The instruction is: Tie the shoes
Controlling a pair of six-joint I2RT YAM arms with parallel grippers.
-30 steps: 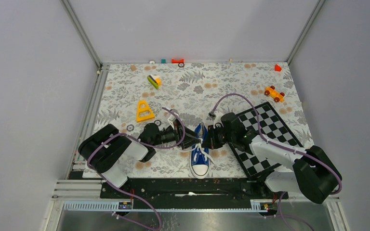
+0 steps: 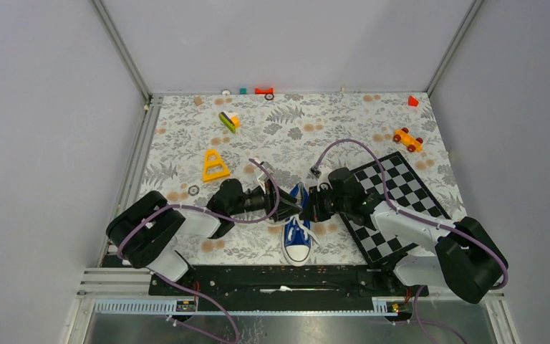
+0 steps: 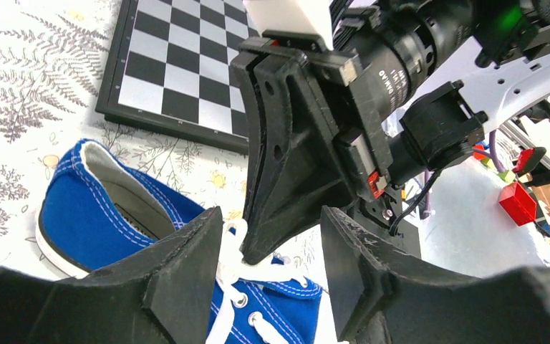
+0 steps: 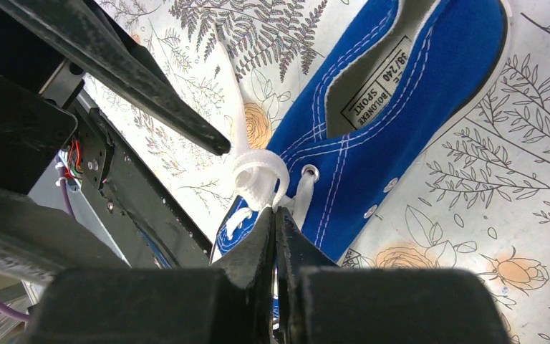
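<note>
A blue shoe (image 2: 297,240) with white laces stands between my two arms, toe toward the front edge. My right gripper is shut on a white lace (image 4: 258,178), which curls up in a loop above its fingertips, over the shoe's eyelets. Just left of that loop, my left gripper is open, its fingers (image 3: 195,261) apart. The left wrist view shows the right gripper's tip between them, down at the lace. One left finger (image 4: 179,118) ends close to the loop in the right wrist view; I cannot tell whether they touch.
A black-and-white checkered board (image 2: 394,204) lies under the right arm. A yellow triangle frame (image 2: 215,165) and a yellow toy car (image 2: 408,139) lie farther back. Behind the shoe the patterned tabletop (image 2: 301,150) is free.
The left arm's elbow has swung a little left and toward the front, while its gripper has shifted slightly at the shoe. The right arm and the shoe have stayed in place.
</note>
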